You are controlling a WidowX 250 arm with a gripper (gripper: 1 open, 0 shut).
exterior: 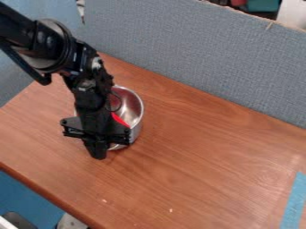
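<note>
My black gripper (pixel 98 143) hangs low over the wooden table at the left, in front of a silver metal pot (pixel 131 107). A red object (pixel 118 119) shows inside the pot, mostly hidden behind the gripper. Whether anything is between the fingertips cannot be made out.
The wooden table (pixel 216 161) is clear to the right and in front. A grey padded wall (pixel 203 54) runs along the back, and a strip of blue tape (pixel 294 199) lies at the right edge.
</note>
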